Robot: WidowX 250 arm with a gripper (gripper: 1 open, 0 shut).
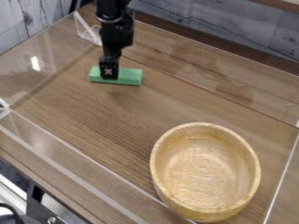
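My dark gripper [111,68] reaches down from the top of the view, its fingertips at a flat green block [126,77] lying on the wooden table in the upper left. The fingers are at or just over the block; whether they touch it, and how far apart they are, is hard to tell.
A large pale yellow bowl [205,171] sits at the lower right of the table. The middle and left of the table are clear. A clear plastic edge runs along the left and top.
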